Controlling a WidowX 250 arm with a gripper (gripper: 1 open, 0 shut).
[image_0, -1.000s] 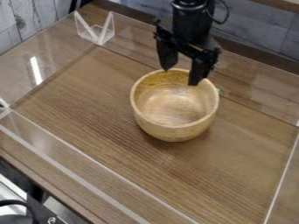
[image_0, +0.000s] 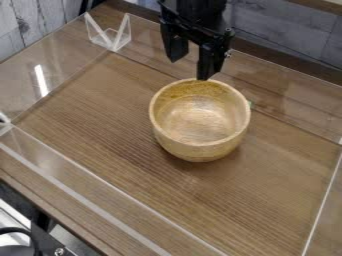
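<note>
A round pale wooden bowl (image_0: 199, 122) sits on the wooden table (image_0: 94, 170), right of centre, with nothing visible inside it. My black gripper (image_0: 190, 62) hangs just beyond the bowl's back rim, at the top centre of the view. Its two fingers appear apart, and I see nothing held between them.
A clear plastic V-shaped piece (image_0: 111, 30) stands at the back left. Dark cables lie at the bottom left corner. The table is clear to the left, right and front of the bowl.
My gripper has moved up and back in the view, away from over the bowl's back rim. The bowl stays in place.
</note>
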